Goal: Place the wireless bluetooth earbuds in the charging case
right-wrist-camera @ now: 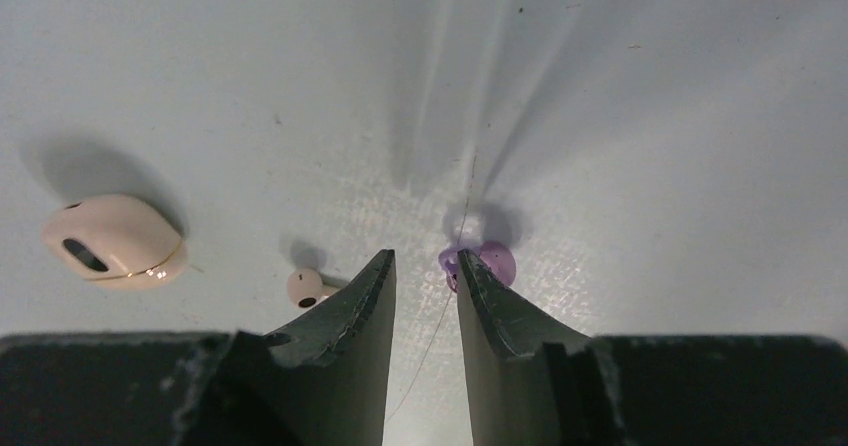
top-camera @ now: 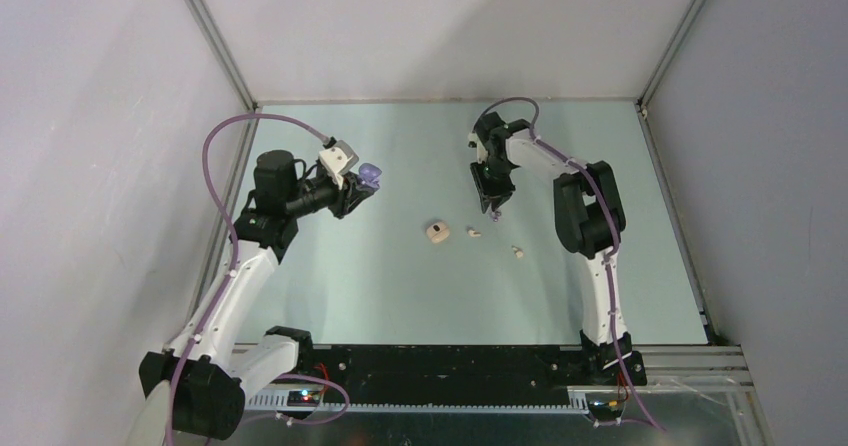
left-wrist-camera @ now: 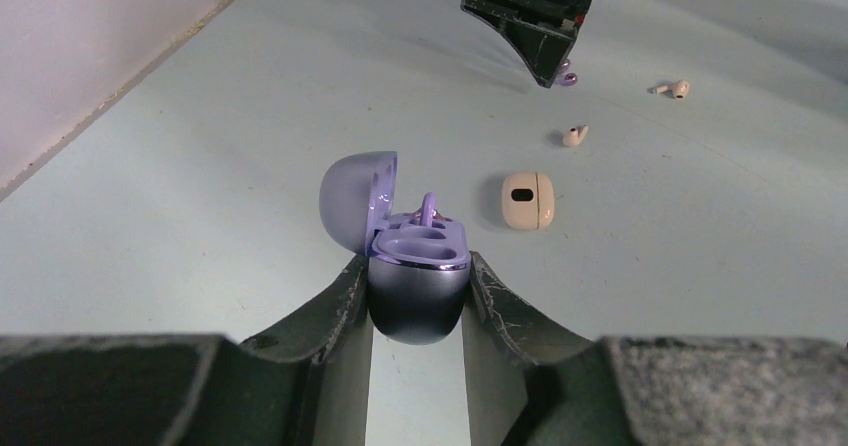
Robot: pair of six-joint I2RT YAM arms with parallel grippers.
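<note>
My left gripper [top-camera: 355, 194] is shut on an open purple charging case [left-wrist-camera: 418, 294], lid raised, held above the table at left. Inside the case a stem shows in one slot. My right gripper [top-camera: 492, 204] points down over a small purple earbud [right-wrist-camera: 497, 264]; its fingertips are part open around or just above it, and contact cannot be told. That earbud also shows below the right arm in the left wrist view [left-wrist-camera: 569, 79].
A beige case [top-camera: 437, 232] lies at the table's middle, with two beige earbuds [top-camera: 473, 232] [top-camera: 518, 252] to its right. The near table is clear.
</note>
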